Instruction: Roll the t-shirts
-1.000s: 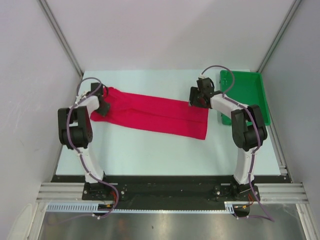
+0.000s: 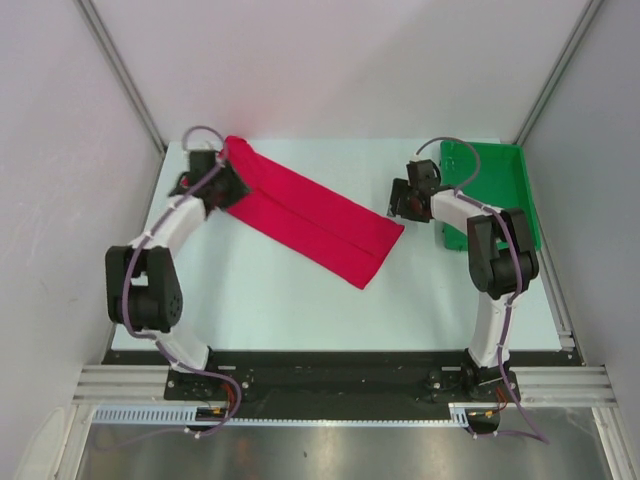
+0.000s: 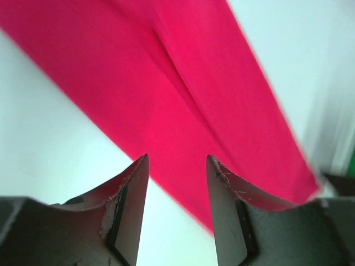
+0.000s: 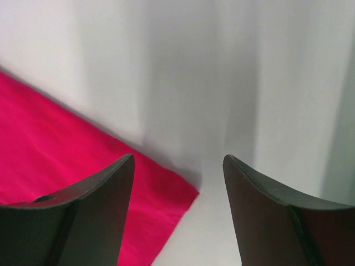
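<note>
A red t-shirt (image 2: pixel 310 225), folded into a long strip, lies diagonally on the white table, from the back left to the middle right. In the top view my left gripper (image 2: pixel 225 185), motion-blurred, is over the strip's left part; in its wrist view its open fingers (image 3: pixel 125 216) show above the red cloth (image 3: pixel 144 105). My right gripper (image 2: pixel 405 205) is open near the strip's right end; in its wrist view the cloth's corner (image 4: pixel 172 188) lies below and between the fingers.
A green bin (image 2: pixel 510 190) sits at the right of the table, beside the right arm. The front middle of the table (image 2: pixel 260 310) is bare.
The shirt's left end has moved toward the back and its right end forward, so it lies diagonally. The left gripper moved back and right. The right gripper shifted slightly.
</note>
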